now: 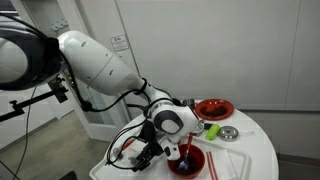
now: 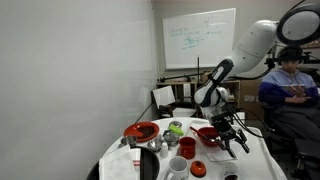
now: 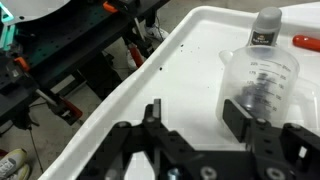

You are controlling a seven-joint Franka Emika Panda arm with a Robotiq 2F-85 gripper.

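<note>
In the wrist view my gripper stands partly open, with a clear gap between its two dark fingers and nothing in it. A clear plastic cup (image 3: 262,78) is just beyond the right finger, which overlaps it in the picture; whether they touch I cannot tell. Beneath is a white tray (image 3: 185,62). A small bottle with a grey cap (image 3: 267,22) shows behind the cup. The fingertips are hard to make out in both exterior views.
A red bowl (image 1: 200,146) with a red-handled utensil is close beside the arm. Farther back are a red plate (image 1: 214,106) and a metal lid (image 1: 228,132). In the other exterior view, a red mug (image 2: 187,147), a tomato-like red item (image 2: 197,168) and a black pan (image 2: 150,164) occupy the table.
</note>
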